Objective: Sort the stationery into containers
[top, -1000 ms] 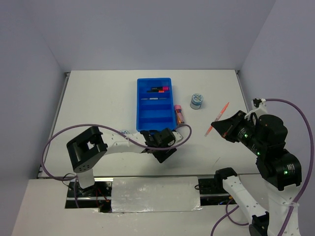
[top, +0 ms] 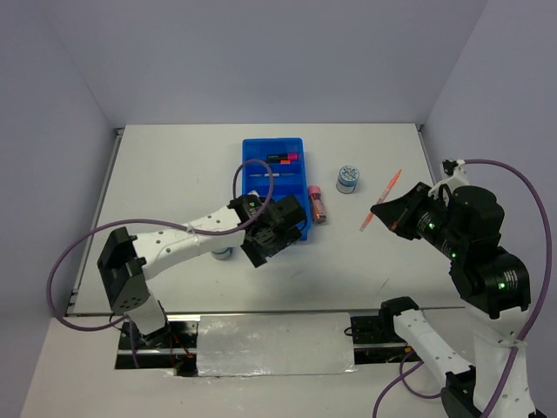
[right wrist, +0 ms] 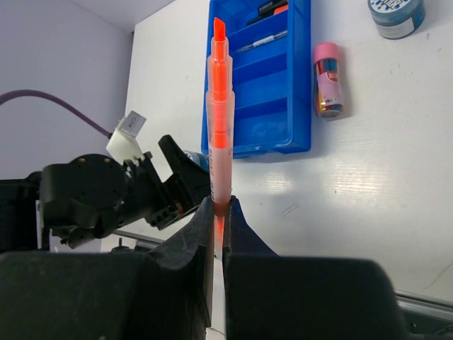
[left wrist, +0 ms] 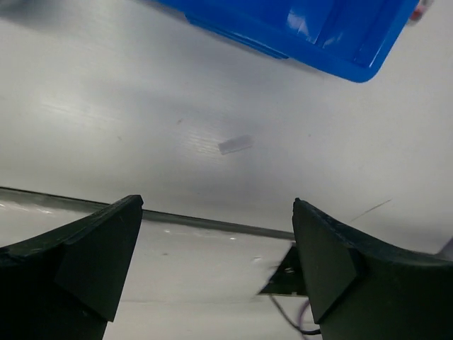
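Note:
Gripped by my right gripper is an orange pen [right wrist: 221,106] with clear ends, held up above the table's right side. My left gripper is open and empty, hanging above the table near the front of the blue tray [top: 272,141]. In the top view the left arm covers part of the tray's front. A dark marker with a pink end [top: 278,158] and an orange-tipped one lie in the tray's back compartment, with a thin pen [top: 272,175] in the compartment in front. To the tray's right lies a pink-capped tube [right wrist: 328,79].
A blue-grey jar [top: 347,179] stands right of the tray. Another jar [top: 222,253] is partly hidden beneath the left arm. The table's left part and front right are clear.
The left arm moved back and to the left, over the tray's front. My right gripper, still holding the orange pen, has shifted slightly left.

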